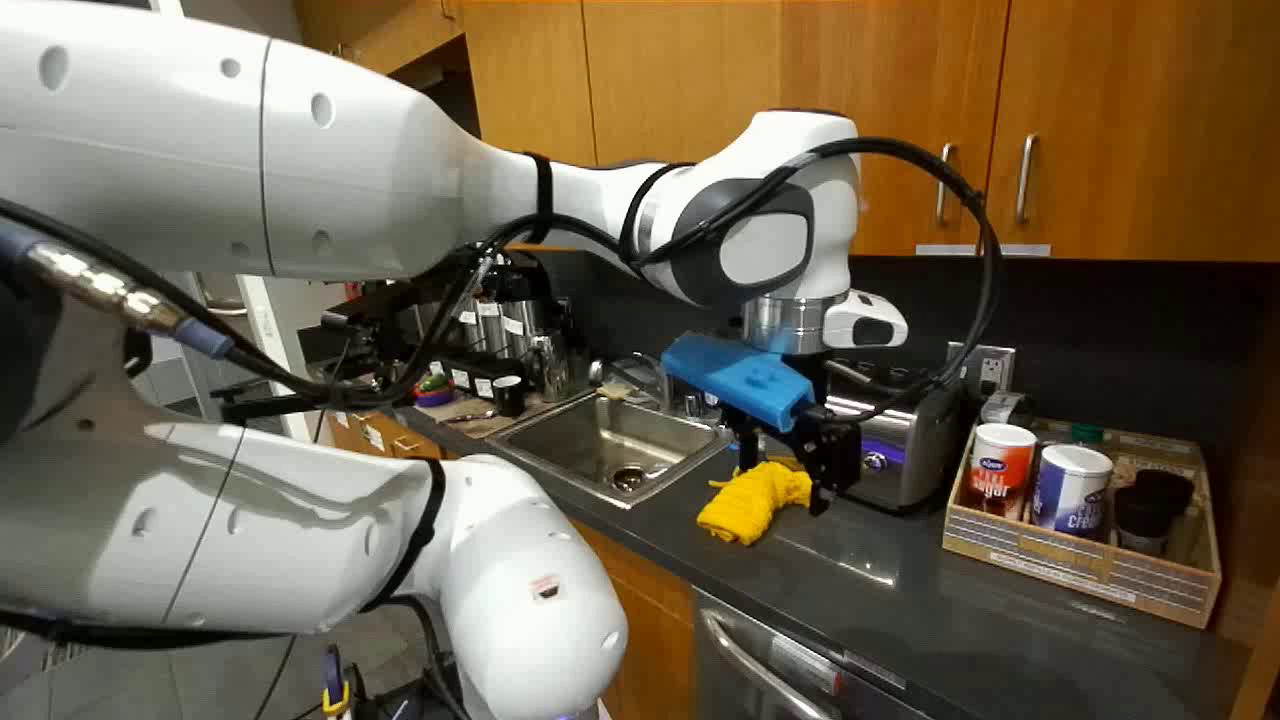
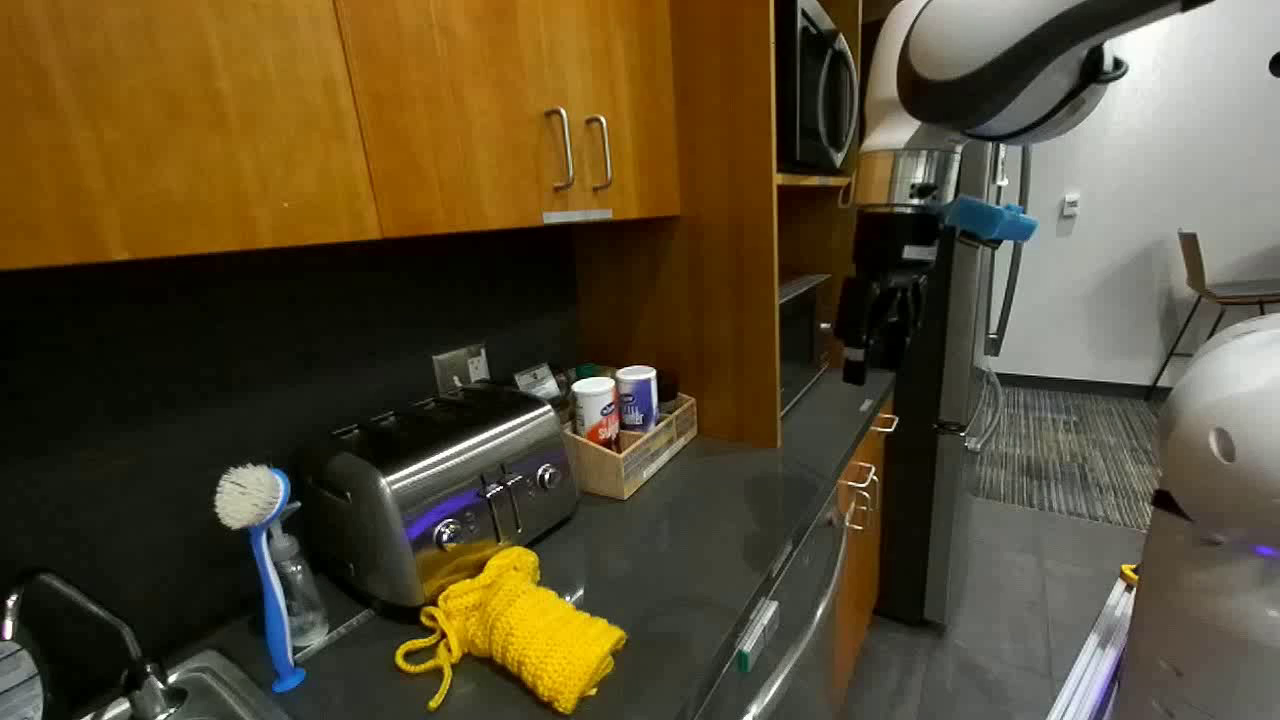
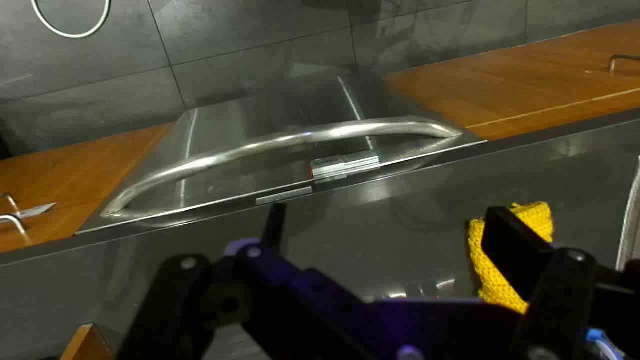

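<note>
A bright yellow knitted bundle (image 2: 534, 630) with a loose drawstring rests on the dark counter in front of the toaster. Above the counter, my gripper (image 1: 786, 474) is open, its fingers spread wide and pointing down. Seen from the wrist, the gripper has mostly bare counter between its fingers, with part of the yellow bundle showing at the right one. One black finger (image 3: 510, 252) covers part of the yellow bundle (image 3: 501, 282) from that angle, yet exterior view 2 shows the gripper (image 2: 876, 354) hanging well above the counter's height. Nothing is held.
A steel toaster (image 2: 438, 492) stands against the back wall, with a blue-handled brush (image 2: 274, 588) beside it. An open cardboard box (image 1: 1080, 564) holds canisters at the counter's right end. The sink (image 1: 612, 444) lies to the left. Counter space (image 1: 960, 618) before the box is clear.
</note>
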